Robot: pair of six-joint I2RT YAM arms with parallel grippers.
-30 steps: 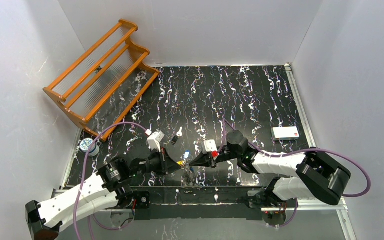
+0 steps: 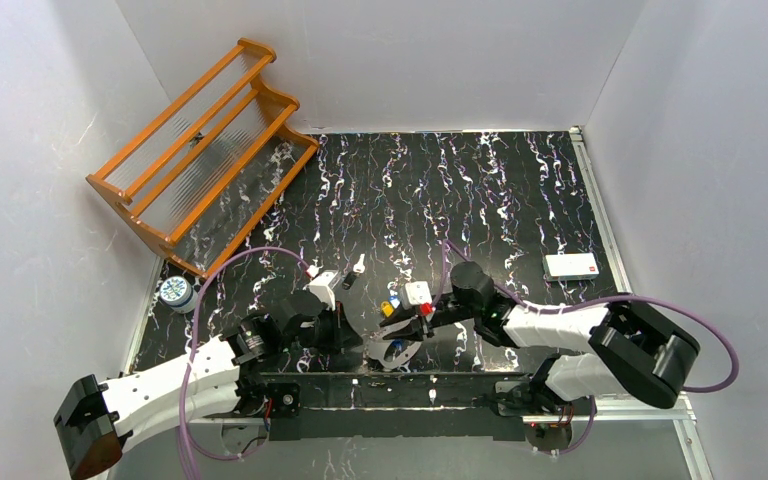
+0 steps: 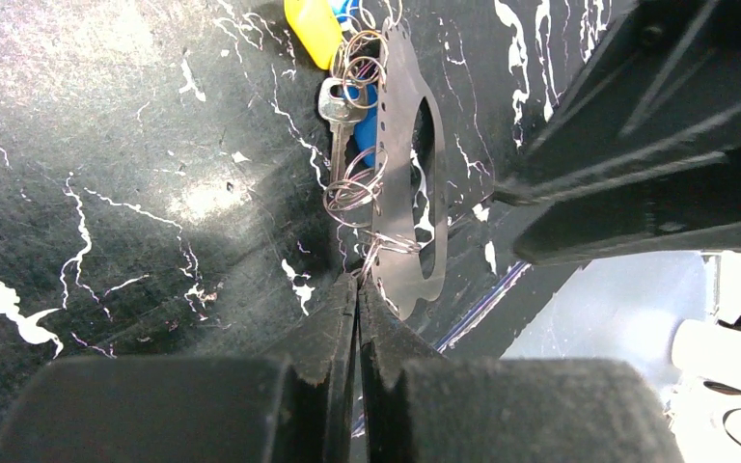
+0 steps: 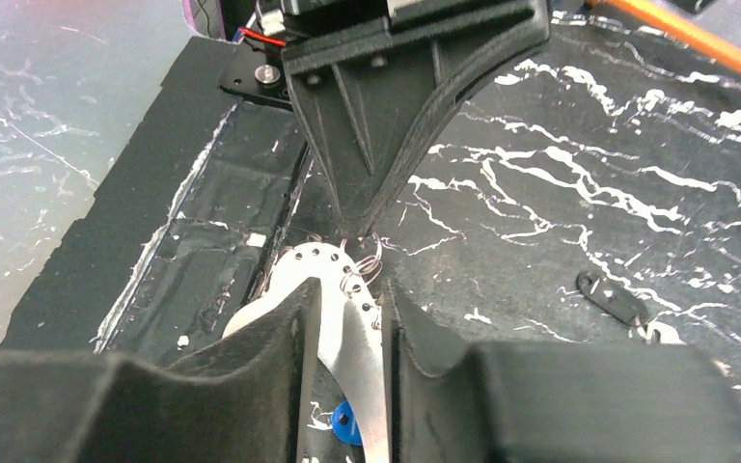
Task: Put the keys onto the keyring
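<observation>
A metal plate (image 3: 413, 164) with holes along its edge carries several thin wire rings (image 3: 352, 193). Among the rings hangs a silver key (image 3: 342, 125); a yellow piece (image 3: 315, 29) and a blue one (image 3: 365, 125) sit by it. My left gripper is shut, with the wire of an end ring running into its fingertips. My right gripper (image 2: 392, 330) is partly open over the plate; in the right wrist view the plate (image 4: 333, 318) shows in the gap between its fingers, beyond the tips. Whether they touch it I cannot tell.
A silver key (image 2: 350, 278) with a black tag lies loose behind the grippers. A wooden rack (image 2: 210, 160) stands at the back left, a round tin (image 2: 176, 292) at the left and a white box (image 2: 570, 267) at the right. The table's back middle is clear.
The plate was edge-on near the left gripper and now shows its broad face further right. The left gripper has shifted slightly right. The right gripper's fingers have parted.
</observation>
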